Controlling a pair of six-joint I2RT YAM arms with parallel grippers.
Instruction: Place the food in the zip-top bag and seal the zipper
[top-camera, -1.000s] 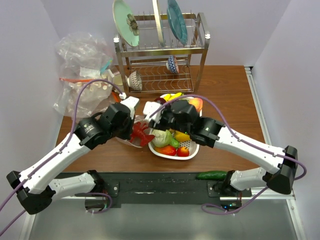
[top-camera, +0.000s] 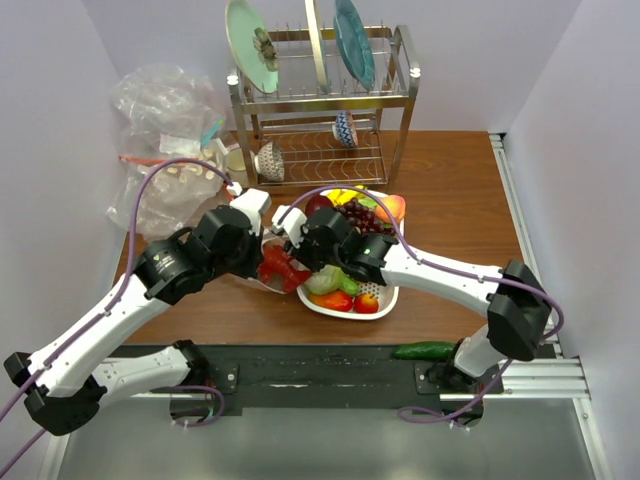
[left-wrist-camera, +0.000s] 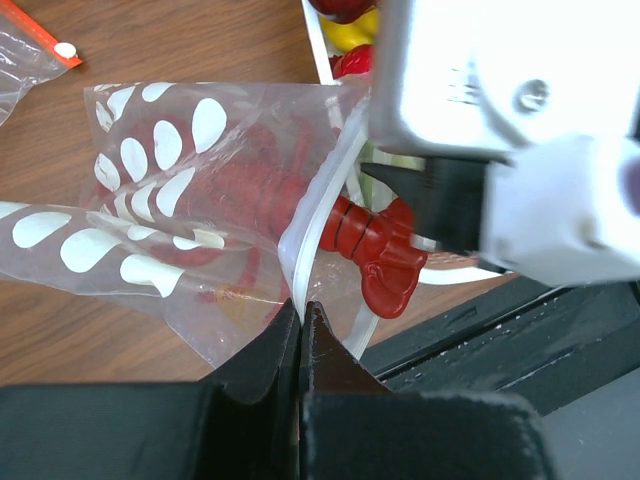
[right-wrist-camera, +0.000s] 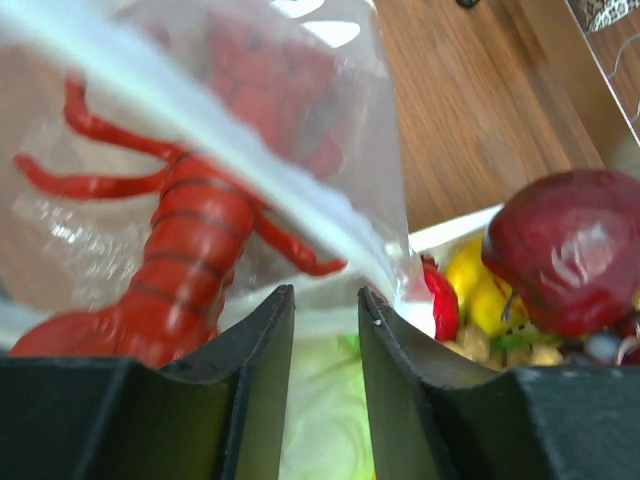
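Note:
A red toy lobster (left-wrist-camera: 390, 270) lies inside the clear zip top bag (left-wrist-camera: 150, 200), its tail end at the bag's mouth. My left gripper is shut on the bag's zipper edge, which rises from between its fingertips. My right gripper is part open just beside the bag's white zipper strip, over the lobster's right side; in the left wrist view its white body fills the upper right. A white basket (top-camera: 345, 312) of fruit and vegetables stands to the right, partly under the right arm.
Spare clear bags (top-camera: 160, 120) lie at the back left. A dish rack (top-camera: 320, 100) stands at the back. A cucumber (top-camera: 422, 350) lies at the front edge. The counter is clear at the far right.
My right gripper has moved left from over the basket to the bag's mouth, close to my left gripper, which has stayed about where it was.

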